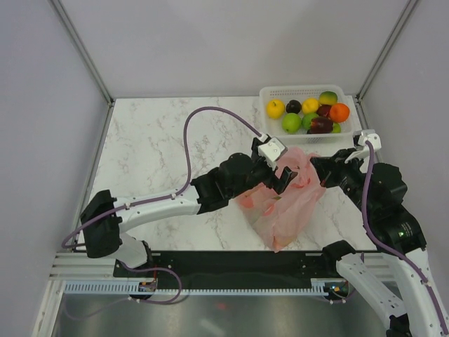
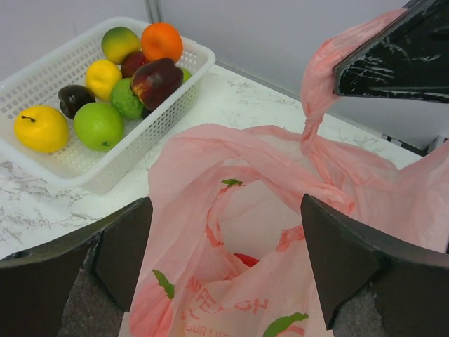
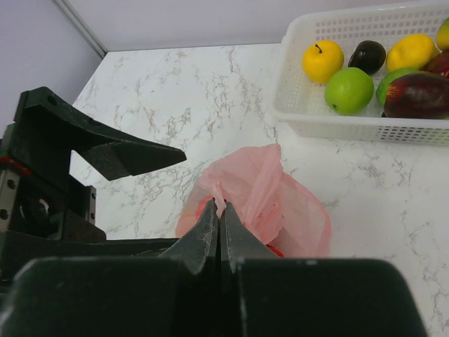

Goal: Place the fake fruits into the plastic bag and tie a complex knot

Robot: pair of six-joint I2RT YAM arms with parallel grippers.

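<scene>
A pink plastic bag (image 1: 280, 214) with green print lies on the table, its top crumpled and a red object visible inside in the left wrist view. My right gripper is shut at the bag's top, with a twisted strand of pink plastic between its fingertips, lifting it. My left gripper is open over the bag's mouth, fingers apart around loose folds of plastic. A white basket (image 2: 112, 175) behind holds several fake fruits, among them an orange (image 1: 338, 112), a green apple (image 1: 292, 123) and a yellow apple (image 3: 323, 62).
The marble table (image 1: 154, 133) is clear on the left. The basket stands at the back right edge. The two grippers are close together over the bag.
</scene>
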